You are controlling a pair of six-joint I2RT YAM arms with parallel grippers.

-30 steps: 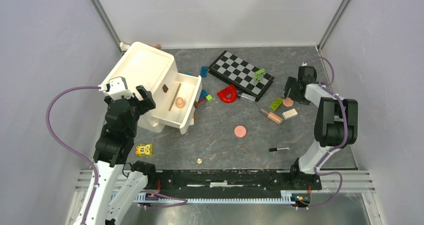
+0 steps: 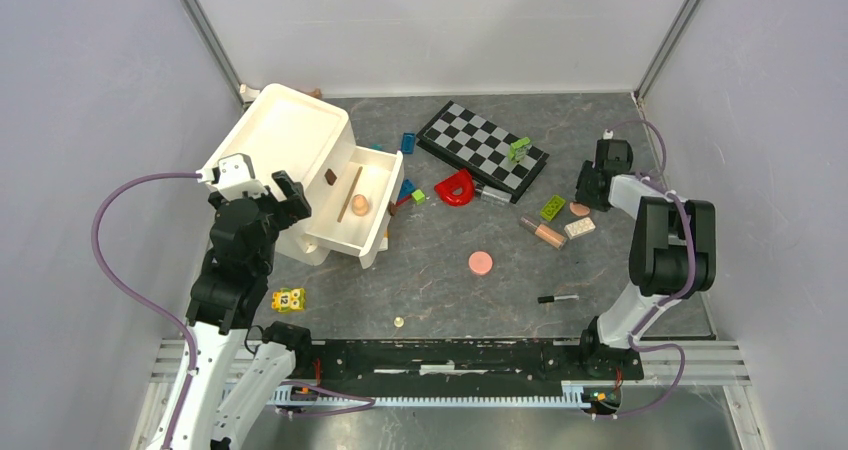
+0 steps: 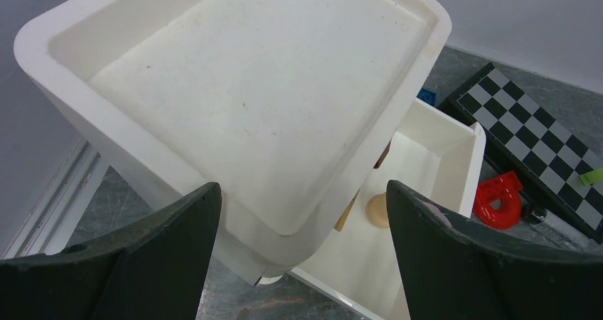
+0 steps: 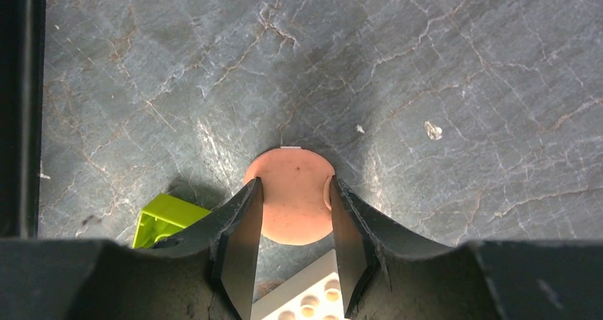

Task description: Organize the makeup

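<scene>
A peach round compact lies on the table at the right side. Over it is my right gripper, its fingers partly apart, one at each side of the disc; whether both press on it cannot be told. My left gripper stands open and empty above the white organizer. In the organizer's pulled-out drawer rest a thin brown pencil and a round tan item. A pink compact, a peach tube, a clear tube and a black-capped tube lie loose.
Close to the right gripper are a green toy brick and a cream toy brick. A checkered board lies at the back, with a red toy before it. The front middle of the table is mostly clear.
My right gripper has shifted slightly and its fingers look closer together in the top view. The peach compact beneath it has moved a little toward the front right. The left arm is still.
</scene>
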